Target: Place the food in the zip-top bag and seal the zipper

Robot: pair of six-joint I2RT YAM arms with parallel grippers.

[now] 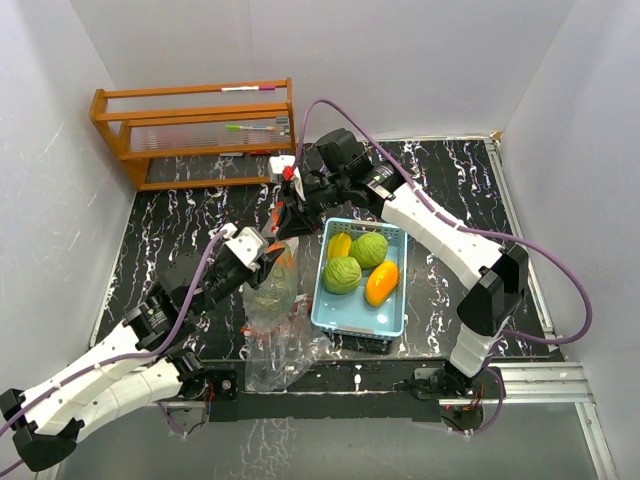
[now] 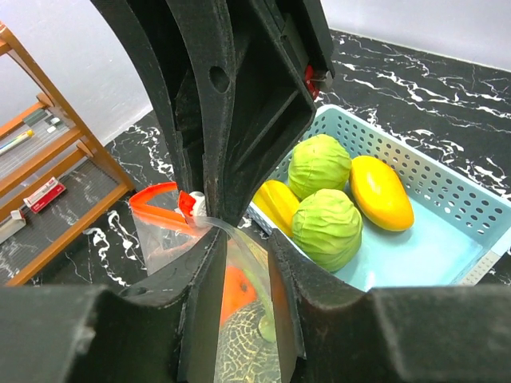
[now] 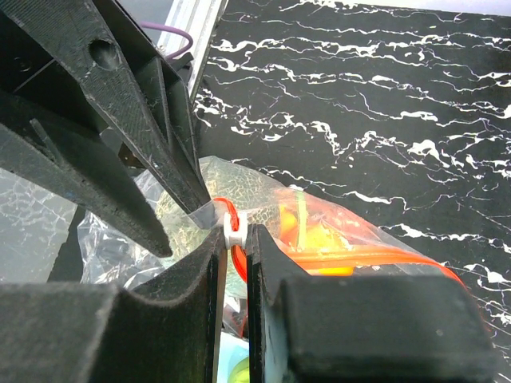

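Observation:
The clear zip top bag (image 1: 272, 300) hangs below my right gripper, which is shut on the bag's white zipper slider (image 3: 235, 227). An orange zipper strip (image 3: 359, 257) runs away from the slider along the bag's mouth. Inside show an orange food piece (image 2: 234, 294) and a pale netted one (image 1: 270, 292), partly blurred by the film. My left gripper stands part open close below the right fingers (image 2: 217, 159), with the bag's upper edge crossing between its fingers. Whether its pads touch the film is hard to tell.
A blue basket (image 1: 322, 300) right of the bag holds two green cabbages (image 1: 342, 275), an orange-yellow fruit (image 1: 382, 283) and a yellow piece (image 1: 339, 246). Crumpled clear plastic (image 1: 275, 355) reaches the counter's front edge. A wooden rack (image 1: 190, 185) stands at the back left.

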